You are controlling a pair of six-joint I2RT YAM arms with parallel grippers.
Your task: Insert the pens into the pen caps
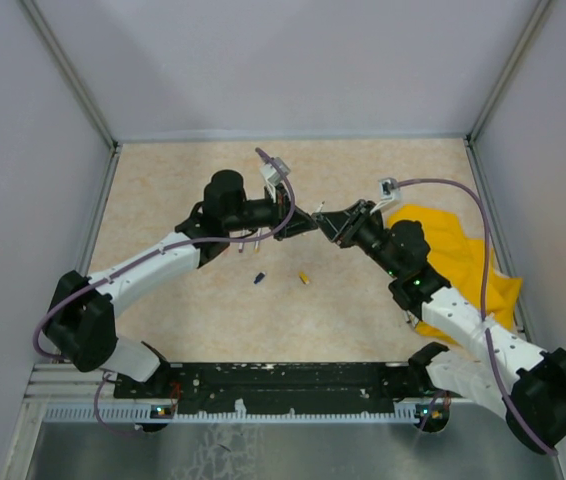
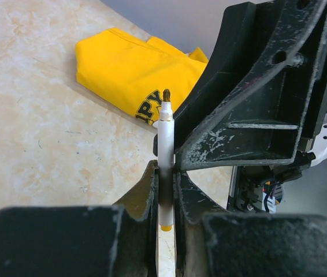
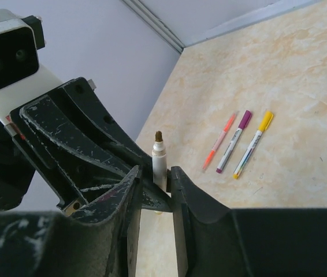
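A white pen with a bare brown tip and a yellow lower end stands upright, my left gripper shut on it. My right gripper is part open right at the pen's upper part; the pen shows in the gap between its fingertips. Whether those fingers touch it I cannot tell. In the top view, the left gripper and right gripper meet above mid-table. A dark blue cap-like piece and a yellow one lie on the table below.
Pink-orange, purple-capped and yellow-capped pens lie side by side on the table. A yellow cloth bag covers the right side, partly under the right arm. The front middle of the table is bare.
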